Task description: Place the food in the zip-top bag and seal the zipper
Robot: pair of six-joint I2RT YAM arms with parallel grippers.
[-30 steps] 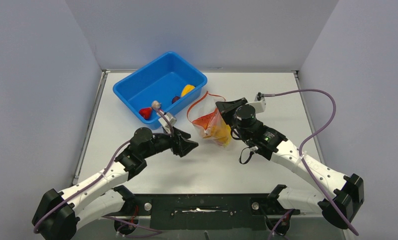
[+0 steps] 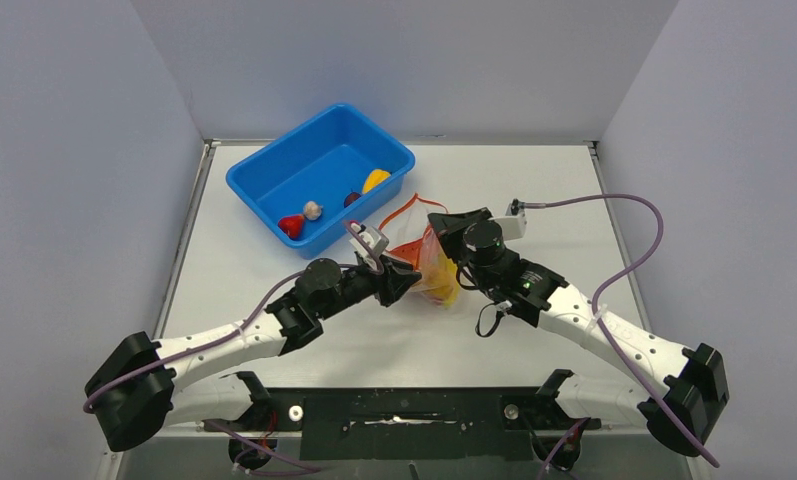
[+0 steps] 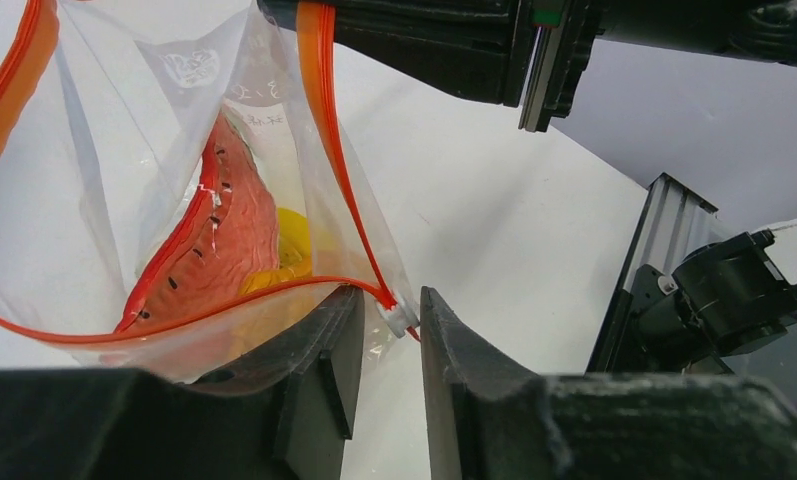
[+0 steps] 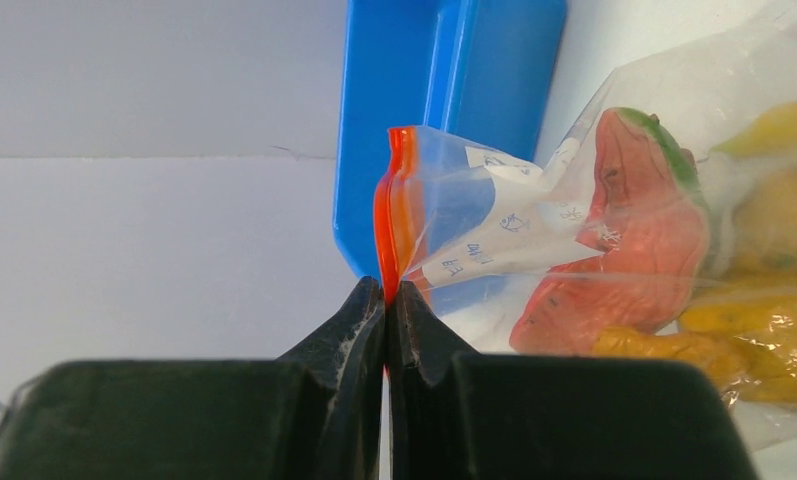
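Observation:
The clear zip top bag with orange zipper holds a red slice-shaped food and yellow pieces. My right gripper is shut on the bag's orange-edged rim, holding it up. My left gripper is part open around the lower corner of the zipper, where the white slider sits between its fingertips; whether they touch it I cannot tell.
The blue bin at the back left still holds a red food, a garlic bulb, a dark round food and a yellow one. The table front is clear.
My left gripper has moved right to the bag's zipper corner. The right arm and the bag's held rim have shifted slightly.

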